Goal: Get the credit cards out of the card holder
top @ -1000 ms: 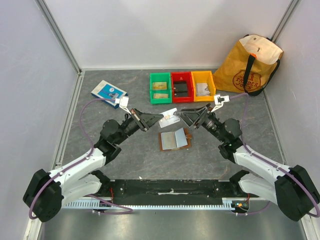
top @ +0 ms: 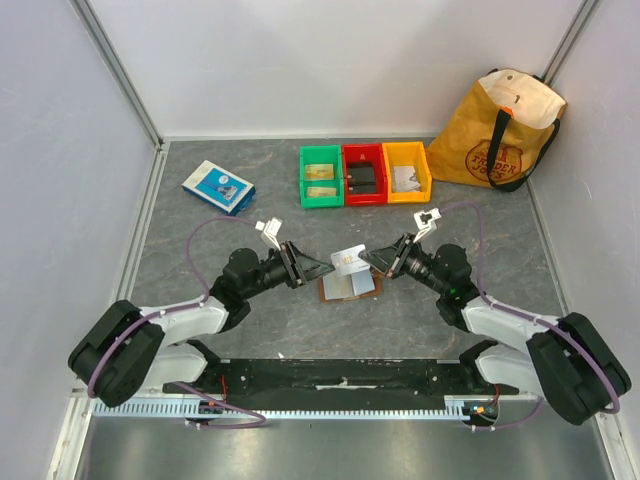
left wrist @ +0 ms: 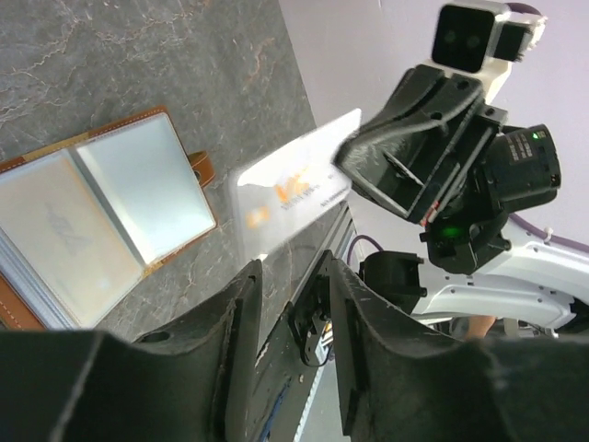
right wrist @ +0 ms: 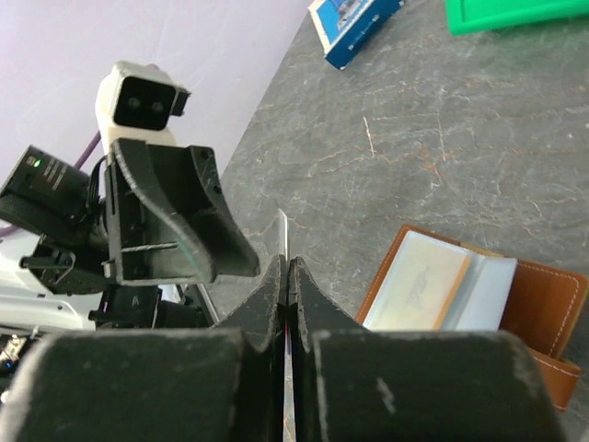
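A white card (top: 350, 260) with orange marks hangs above the open brown card holder (top: 378, 284). My right gripper (top: 366, 259) is shut on the card's right end. In the right wrist view the card (right wrist: 283, 232) shows edge-on, rising from between the closed fingertips. On the card's other side stands my left gripper (top: 331, 268). Its fingers are apart in the left wrist view, with nothing between them, and the card (left wrist: 290, 189) lies beyond them. The holder (right wrist: 543, 299) lies spread on the table with pale sleeves (left wrist: 147, 189); whether they contain cards I cannot tell.
Green (top: 321, 197), red (top: 364, 148) and yellow (top: 408, 152) bins stand in a row at the back; items lie inside each. A blue and white box (top: 219, 187) is at the back left, a tan bag (top: 497, 130) at the back right. Either side of the holder is bare table.
The card and both grippers have moved toward the front, over the holder, and slightly right. The left gripper, earlier at the card's left end, now stands open beside it.
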